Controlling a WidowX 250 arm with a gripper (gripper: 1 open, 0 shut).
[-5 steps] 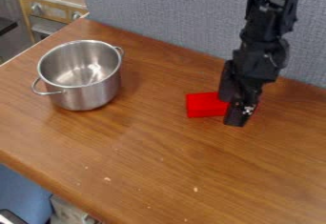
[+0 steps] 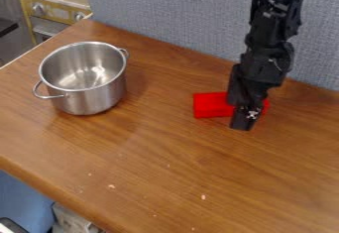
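A red block (image 2: pixel 211 104) lies on the wooden table (image 2: pixel 172 182), toward the back right. My black gripper (image 2: pixel 243 112) is down over the block's right part, its fingers open and reaching to about table level; whether they touch the block I cannot tell, as the gripper hides part of it.
A steel pot (image 2: pixel 82 77) with two handles stands at the left of the table. A padded grey wall (image 2: pixel 172 9) runs along the back. The front and middle of the table are clear.
Over the last second my gripper has shifted slightly back, away from the front of the table. The red block has moved very slightly with it; the pot is unmoved.
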